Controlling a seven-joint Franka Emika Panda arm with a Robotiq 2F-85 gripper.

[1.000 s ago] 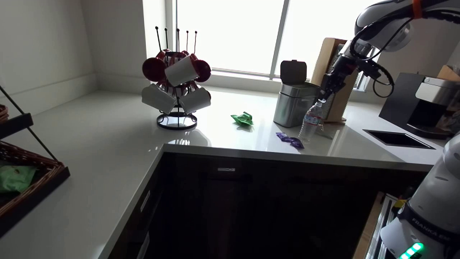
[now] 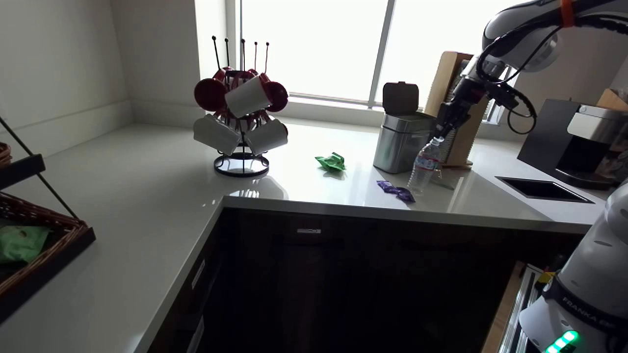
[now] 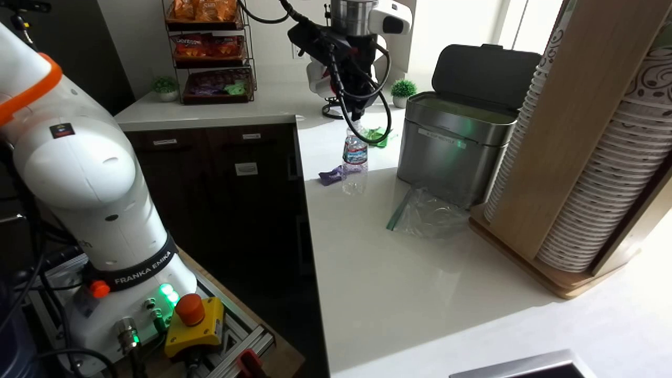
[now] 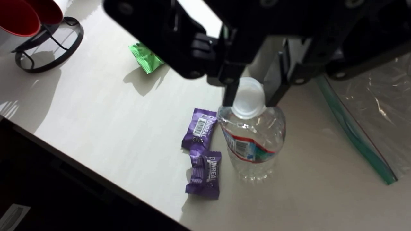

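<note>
A clear plastic water bottle (image 3: pixel 354 160) with a red and blue label and a white cap stands on the counter, looking slightly tilted in the first exterior view. My gripper is shut on the cap end of this bottle, one finger on each side of the white cap. Whether the bottle's base touches the counter is hard to tell. Beside the bottle lie two purple wrapped sweets (image 4: pixel 203 175), end to end. A green wrapper packet (image 4: pixel 147 57) rests farther back on the counter.
Close to the bottle stands a steel bin (image 3: pixel 434 148), lid up, with a clear zip bag (image 3: pixel 431 214) in front. A wooden cup holder (image 3: pixel 554 145) is beside it. The mug rack (image 2: pixel 241 164) stands farther left; the counter between is mostly clear.
The arm's wrist and gripper have shifted very slightly at the top of the bottle. The bottle and the wrappers look to be in the same places.
</note>
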